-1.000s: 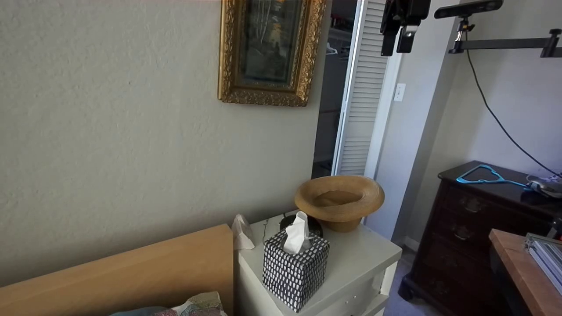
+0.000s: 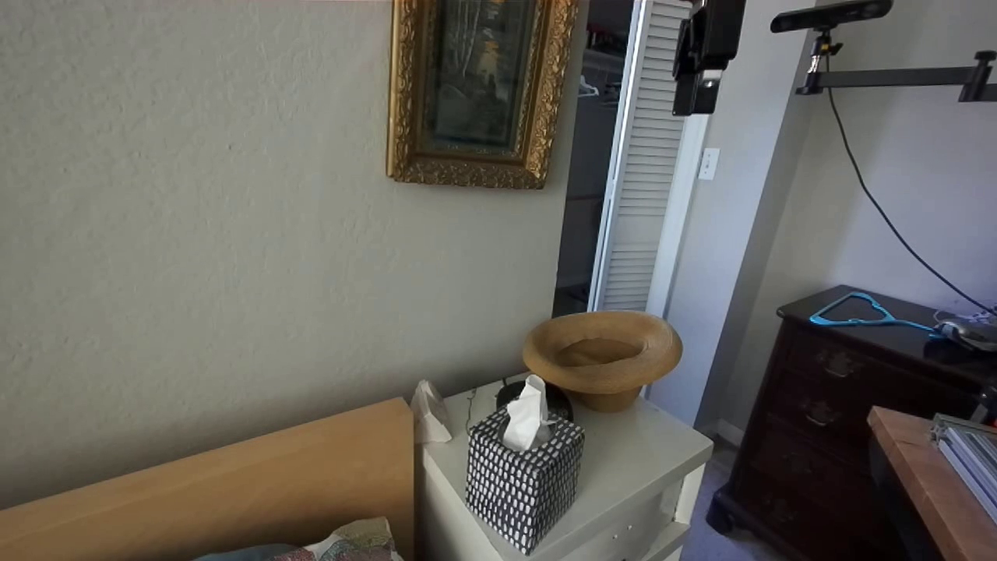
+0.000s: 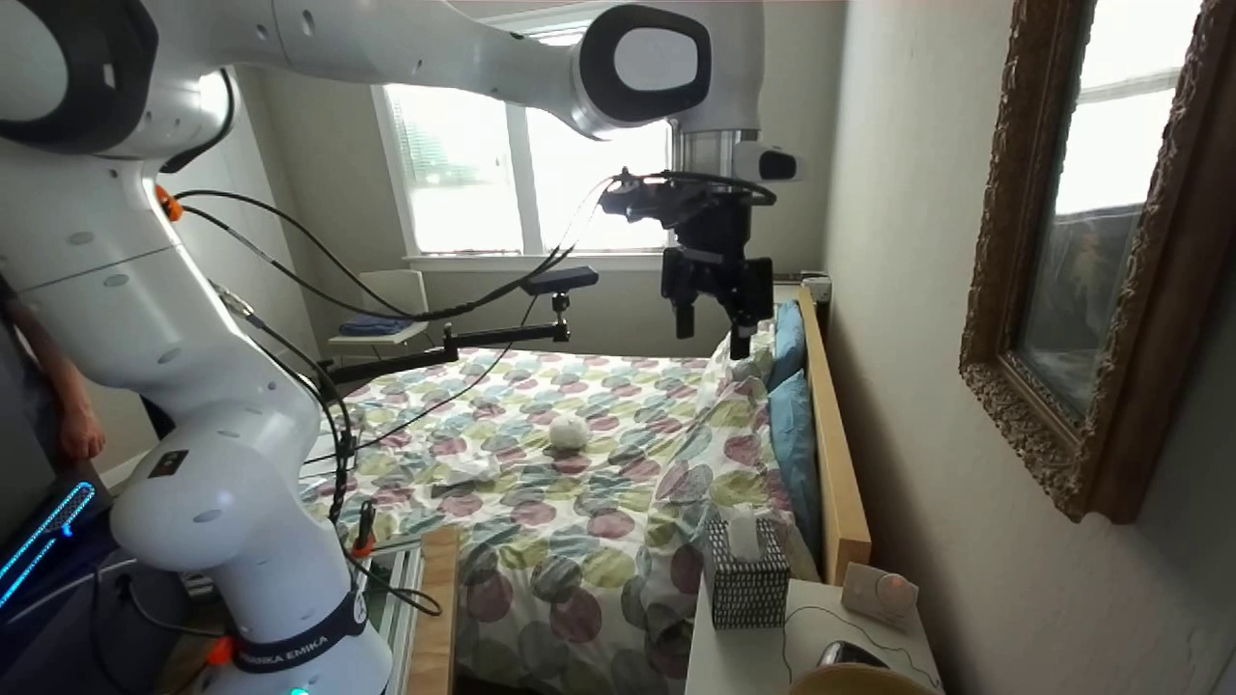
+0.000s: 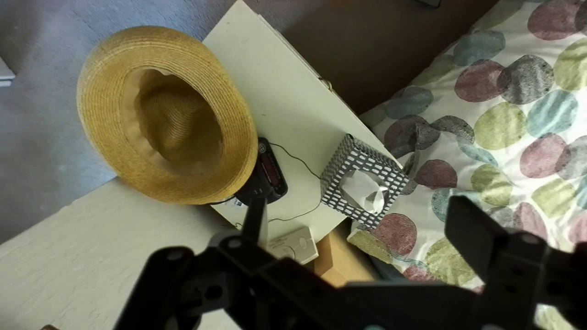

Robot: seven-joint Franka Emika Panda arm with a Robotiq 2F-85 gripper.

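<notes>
High above the nightstand my gripper (image 3: pixel 714 336) hangs open, with nothing between its fingers; in the wrist view its dark fingers (image 4: pixel 474 236) stand wide apart. A tan straw hat (image 4: pixel 170 118) rests upside down on the nightstand (image 2: pixel 645 467), its hollow facing up. Toward the bed side of the same top stands a black-and-white patterned tissue box (image 2: pixel 525 486), a white tissue (image 2: pixel 528 416) sticking out of it. A black clock (image 4: pixel 267 173) lies partly under the hat's brim in the wrist view. Both hat and box are well clear of the gripper.
A small pale box (image 4: pixel 294 244) and a thin cord lie near the wall. Beside the nightstand is the bed (image 3: pixel 556 556) with its wooden headboard (image 3: pixel 831 446). A gold picture frame (image 2: pixel 467 173) hangs on the wall. Bare nightstand top shows between hat and tissue box.
In exterior view 1 the gripper has turned and sits slightly lower, its fingers now nearly lined up one behind the other. The hat and tissue box have not moved.
</notes>
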